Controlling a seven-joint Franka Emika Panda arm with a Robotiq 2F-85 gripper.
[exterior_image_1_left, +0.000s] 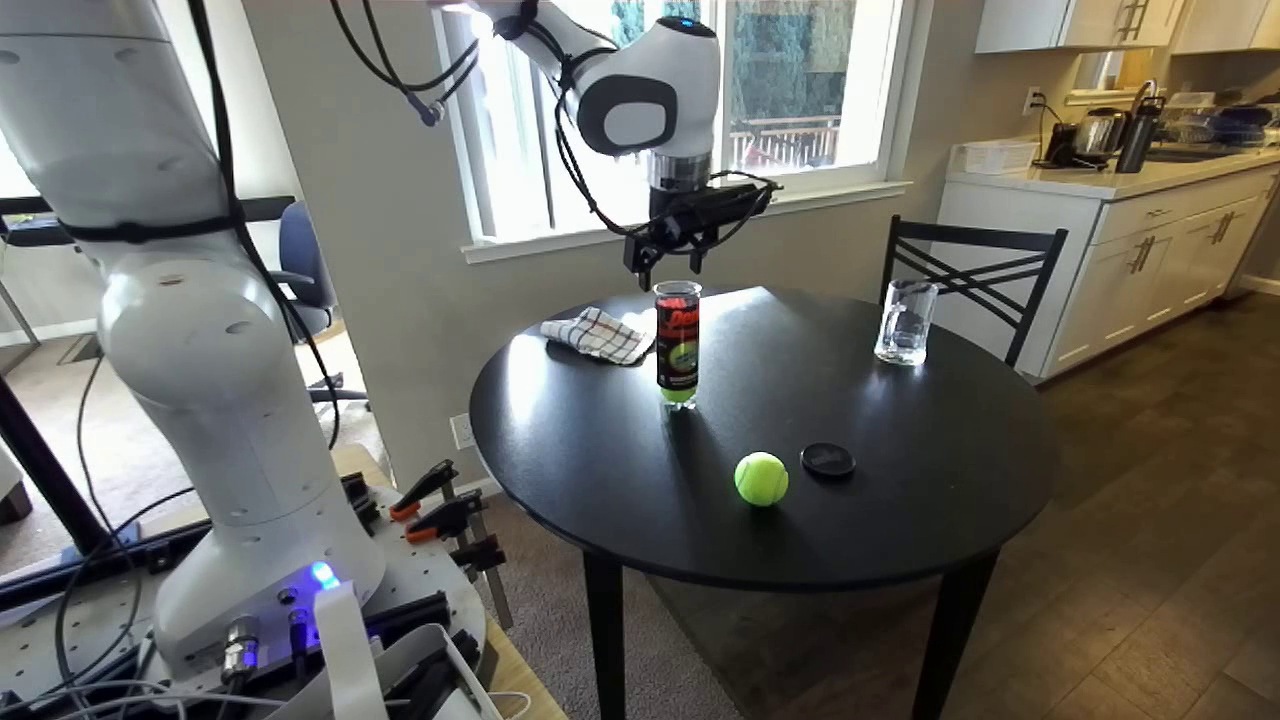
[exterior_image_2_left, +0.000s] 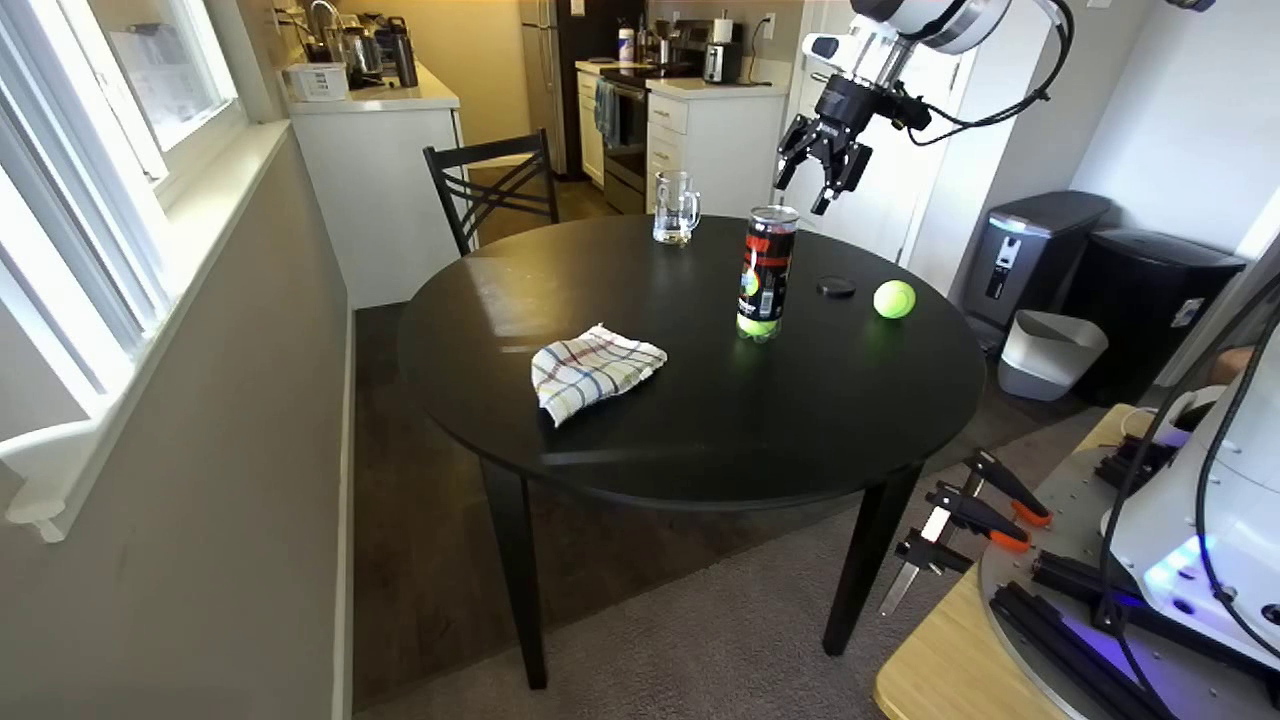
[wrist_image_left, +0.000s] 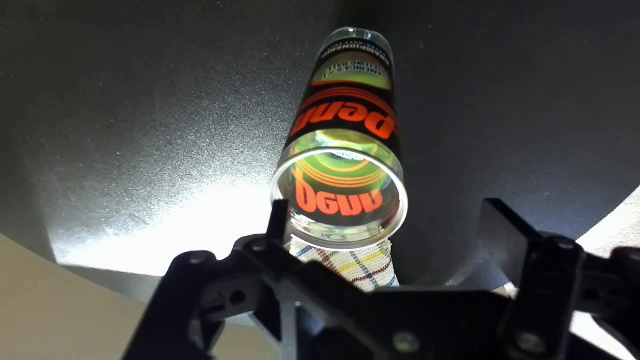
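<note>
A clear tennis ball can with a black and red label stands upright on the black round table, its top uncovered; yellow-green shows at its bottom. My gripper is open above the table near the can, its fingers wide apart with nothing between them. In the wrist view the can's rim lies just beyond the left finger. A yellow-green tennis ball rests on the table, and beside it lies a round black lid.
A folded checked cloth lies near the table's window side. Toward the chair stands a clear glass mug. Bare tabletop surrounds the can, apart from these things. The window wall is close to the arm.
</note>
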